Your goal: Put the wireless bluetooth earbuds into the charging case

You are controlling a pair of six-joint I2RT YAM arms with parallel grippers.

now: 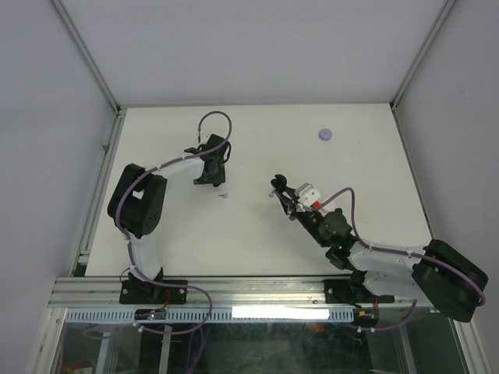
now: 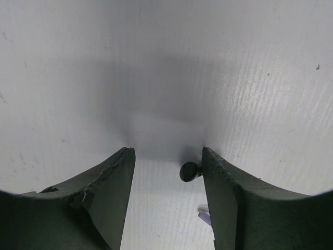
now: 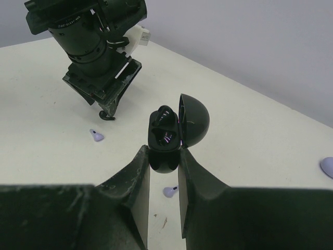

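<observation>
An open black charging case (image 3: 164, 138) is pinched upright in my right gripper (image 1: 284, 196), its domed lid (image 3: 194, 121) raised on the right. Purple glints show in its dark interior; whether an earbud sits there I cannot tell. On the table at the left lies a black earbud (image 2: 190, 172). My left gripper is low over the table and open, the space between its fingers empty except near the right one. That right finger (image 2: 213, 179) partly covers the earbud and appears against it. In the right wrist view the same earbud (image 3: 106, 115) shows under the left gripper.
Two small purple earbuds lie loose: one (image 1: 223, 195) near the left gripper, the other (image 1: 271, 194) beside the held case. A round purple case (image 1: 325, 134) rests at the back right. The table between the arms is otherwise clear.
</observation>
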